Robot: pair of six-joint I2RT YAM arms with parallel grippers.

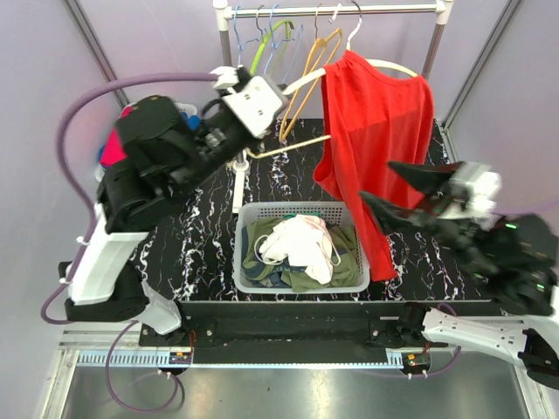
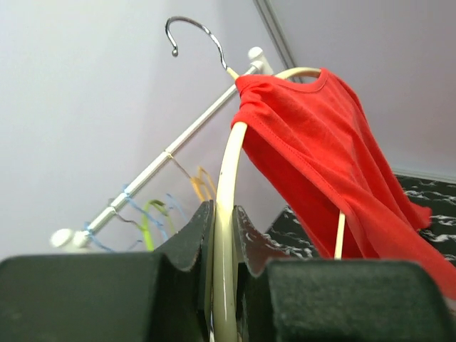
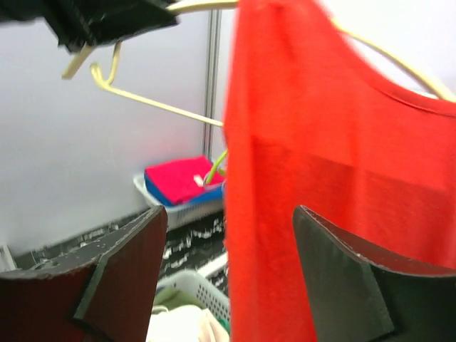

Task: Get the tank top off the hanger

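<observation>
The red tank top (image 1: pixel 376 140) hangs on a cream hanger (image 2: pixel 229 171), draped from its far shoulder and hanging long toward the basket. In the top view my left gripper (image 1: pixel 278 98) holds the hanger up near the rail; in the left wrist view it is shut on the hanger (image 2: pixel 224 285), whose metal hook points up. My right gripper (image 1: pixel 389 188), blurred in the top view, is beside the tank top on the right; in the right wrist view its fingers stand open with the red fabric (image 3: pixel 263 185) just beyond and between them.
A grey basket (image 1: pixel 301 288) of crumpled clothes sits below on the black marble top. Empty coloured hangers hang on the white rail (image 1: pixel 332 10). A second basket (image 3: pixel 171 206) with red and blue cloth is at the left, mostly hidden by my left arm in the top view.
</observation>
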